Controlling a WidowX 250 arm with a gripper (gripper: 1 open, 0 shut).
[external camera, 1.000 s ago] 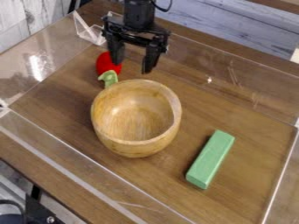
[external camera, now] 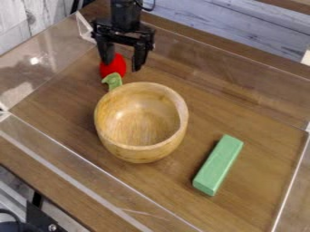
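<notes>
A black gripper (external camera: 122,54) hangs at the top centre, open, its fingers either side of and just over a red object (external camera: 112,63) with a green stem or handle (external camera: 111,80), like a toy vegetable. A large light wooden bowl (external camera: 140,141) sits just in front of it. A green block (external camera: 217,165) lies to the right of the bowl.
The wooden table (external camera: 242,109) has free room at the back right and at the left. A pale wall or plank backdrop runs along the back, and the table's edge shows at the lower left.
The gripper has moved left, now over the red object, and its fingers appear about as far apart as before. The bowl and green block are unmoved.
</notes>
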